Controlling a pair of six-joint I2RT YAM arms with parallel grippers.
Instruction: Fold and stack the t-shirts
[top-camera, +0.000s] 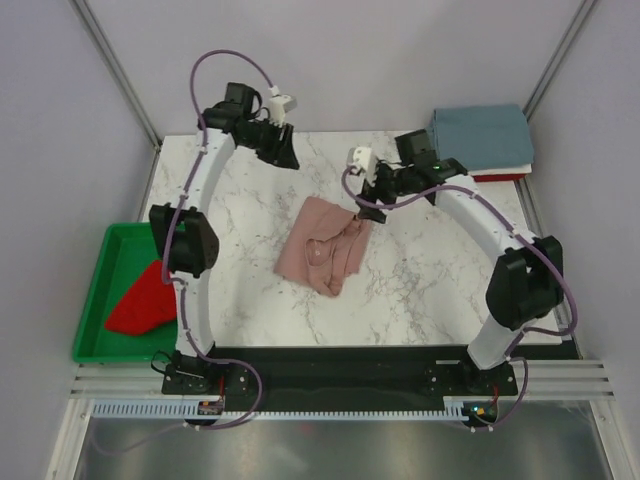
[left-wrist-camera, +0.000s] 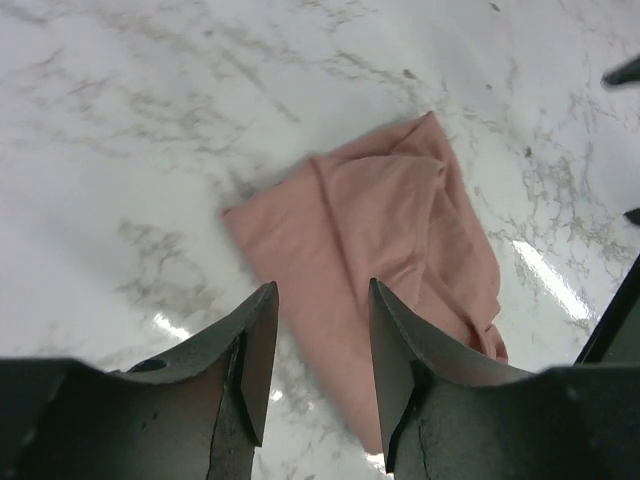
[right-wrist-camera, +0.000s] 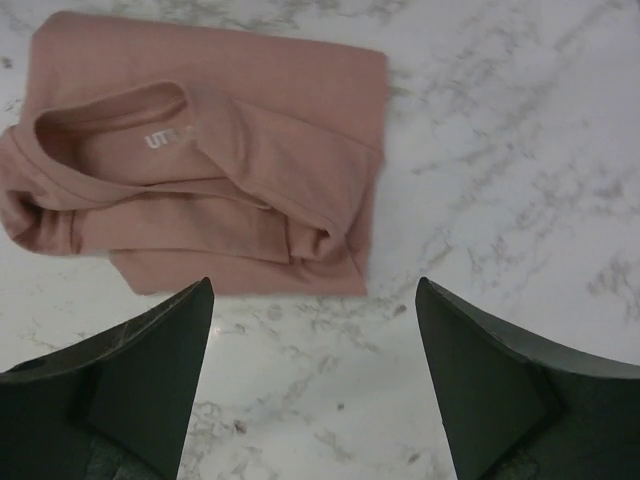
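Observation:
A dusty pink T-shirt (top-camera: 300, 250) lies rumpled near the middle of the marble table, with folds and a small white "UT" print visible in the right wrist view (right-wrist-camera: 260, 250). My left gripper (top-camera: 280, 155) is above and left of it, toward the back, with nothing held; in the left wrist view its fingers are part open over bare shirt and table. My right gripper (top-camera: 368, 208) is over the shirt's upper right side, open, with nothing between its fingers in the right wrist view.
A green tray (top-camera: 100, 300) at the left holds a red cloth (top-camera: 140, 305). A blue-grey stack (top-camera: 482, 135) stands at the back right. The table's right front and back middle are clear.

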